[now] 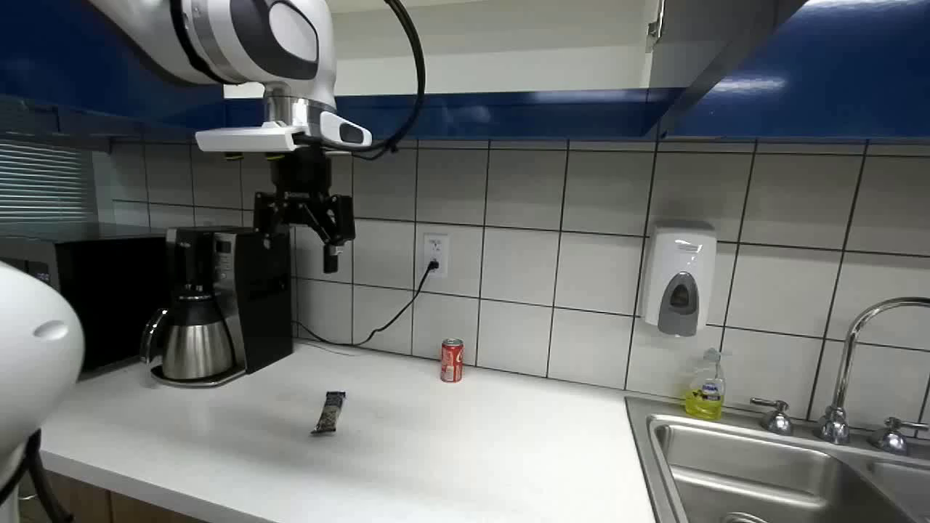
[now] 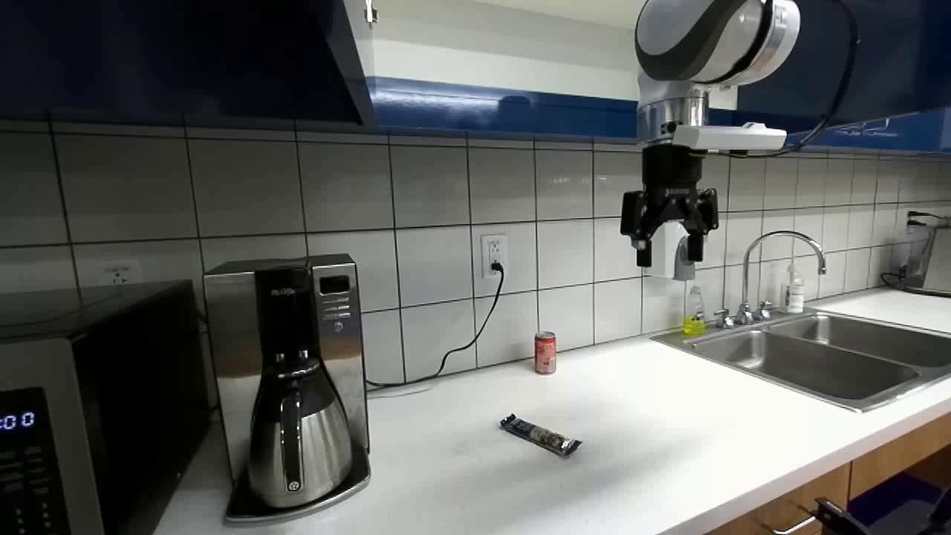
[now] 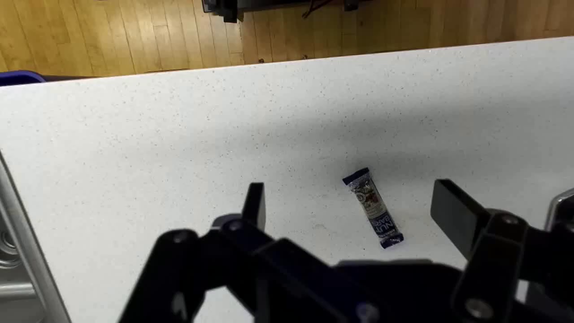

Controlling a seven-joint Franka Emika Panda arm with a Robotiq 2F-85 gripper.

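Note:
A nut bar in a dark blue wrapper (image 3: 373, 207) lies flat on the white counter (image 1: 488, 444). In exterior view 2 the same bar (image 2: 540, 434) rests in the open middle of the counter, slightly slanted. High above the counter hangs my gripper (image 1: 301, 253), pointing down, with its fingers spread and nothing between them. From the wrist camera, the bar shows far below, between the two fingertips. A red soda can (image 1: 451, 360) stands upright against the tiled wall, well apart from the bar.
On the left are a coffee maker with a steel carafe (image 2: 299, 437) and a black microwave (image 2: 98, 401). A sink (image 1: 758, 471) with a faucet (image 1: 841, 383) and a yellow soap bottle (image 1: 706, 391) is at the right. A power cord (image 1: 392, 319) runs along the wall.

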